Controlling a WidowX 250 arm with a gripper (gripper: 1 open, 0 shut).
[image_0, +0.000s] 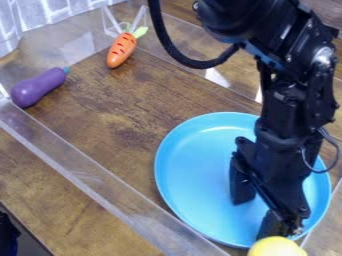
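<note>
My black gripper (267, 200) reaches down over a light blue plate (190, 175) on the right side of the camera view, its fingers low within the plate's area and apart. A round yellow object (277, 248) sits at the bottom edge, just below the fingertips; whether they touch it I cannot tell. A toy carrot (122, 49) lies at the upper left, and a purple toy eggplant (38, 87) lies at the far left.
Clear plastic walls run diagonally along the left and the back of the wooden surface (127, 110). The middle left of the board is bare. A black cable arches above the gripper.
</note>
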